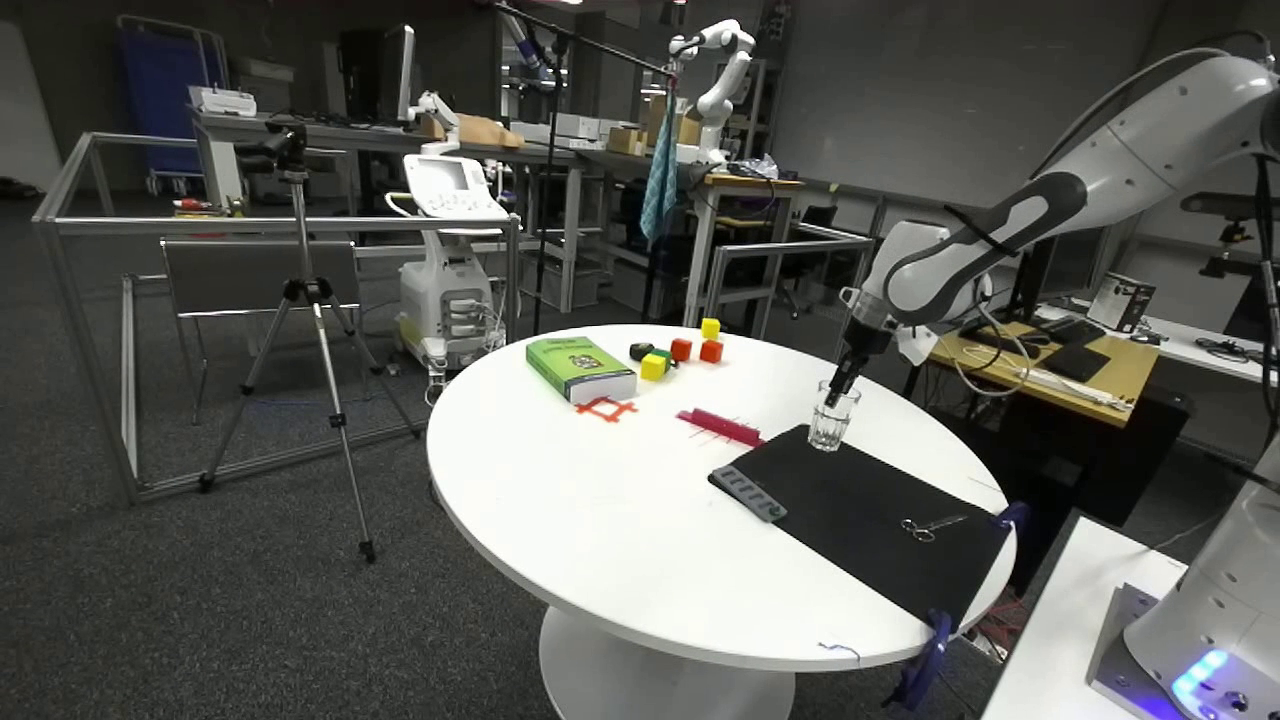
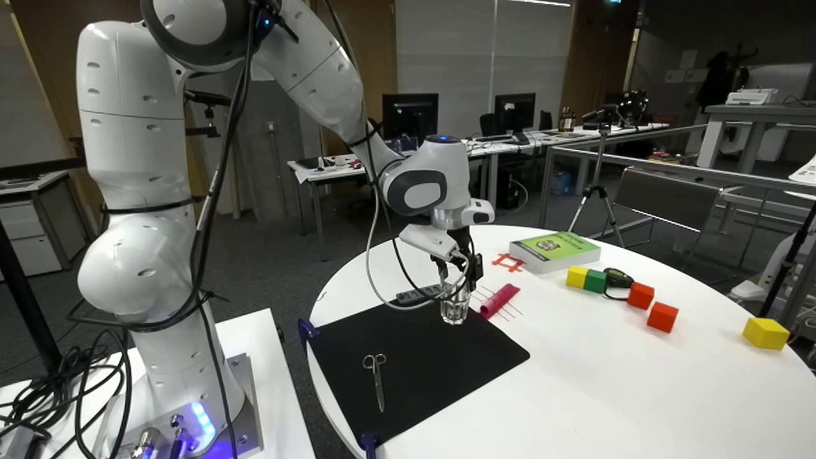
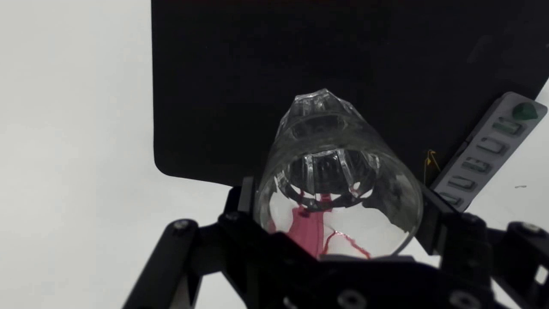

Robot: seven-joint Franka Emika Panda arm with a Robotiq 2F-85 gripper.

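Observation:
A clear drinking glass (image 1: 830, 422) is held in my gripper just above the edge of the black mat (image 1: 894, 510), near the crimson piece. My gripper (image 1: 840, 386) is above it, fingers reaching down around the upper part. Seen from the wrist, the glass (image 3: 329, 139) sits between the two fingers; the left pad (image 3: 247, 200) is against its rim, and so is the right. Each pad touches the glass. In exterior view 2 the arm's cables partly cover the gripper and the top of the glass (image 2: 455, 310).
Close by are a crimson piece with thin sticks (image 2: 499, 301) and a grey strip (image 1: 749, 493). Scissors (image 2: 375, 375) lie on the mat. A green book (image 1: 581, 368) and several coloured blocks (image 1: 710, 352) are farther off. White tabletop on the left is bare.

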